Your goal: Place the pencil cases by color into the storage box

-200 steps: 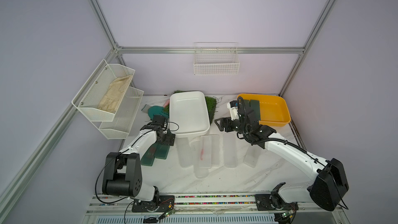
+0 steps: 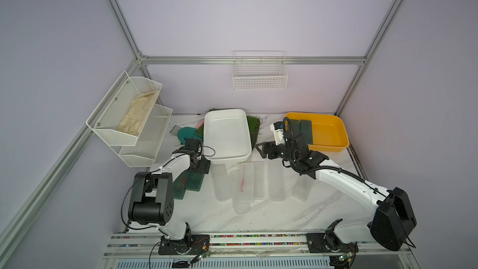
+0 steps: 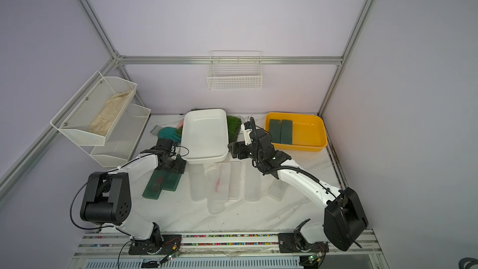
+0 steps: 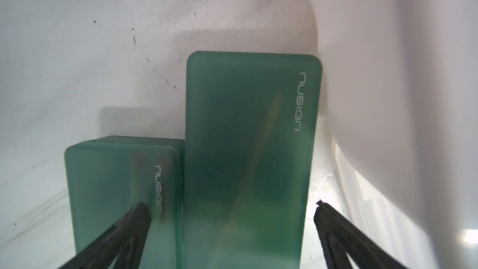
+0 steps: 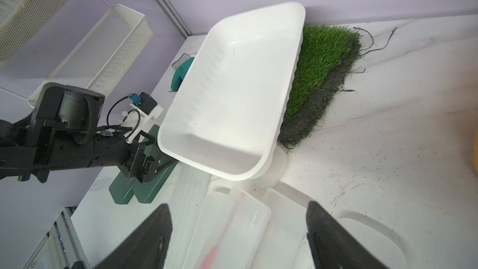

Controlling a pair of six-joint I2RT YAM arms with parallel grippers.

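Two green pencil cases, the right one and the left one, lie on the table left of the white box. My left gripper is open low over them, its fingers at either side of the right case. Several pale translucent cases lie in front of the white box. My right gripper hangs above these, open, near the box's right front corner. The orange box at back right holds green cases.
Artificial grass lies under and beside the white box. Wire racks hang on the left wall, another at the back. The front table strip is mostly clear.
The left arm's rear joint has moved up and rightward, while its gripper stays over the green cases. The right arm has shifted very slightly left.
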